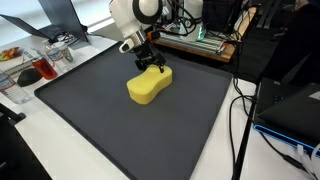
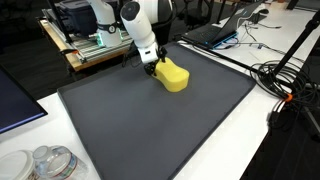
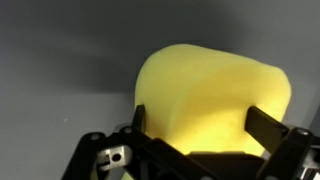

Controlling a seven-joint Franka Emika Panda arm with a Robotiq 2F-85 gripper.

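Observation:
A yellow sponge-like block (image 1: 150, 85), waisted in its middle, lies on the dark mat (image 1: 115, 125). My gripper (image 2: 152, 67) is low beside the block's near end, toward the arm's base. In the wrist view the block (image 3: 200, 95) fills much of the picture, and the open gripper's fingers (image 3: 266, 127) stand at either side of its lower part. Nothing is gripped. How far the fingertips reach down past the block's top cannot be told.
A red can stands off the mat's left side. Clear containers (image 2: 62, 162) sit at a corner in the second exterior view. Cables (image 1: 240, 100) run beside the mat. Most of the mat is bare.

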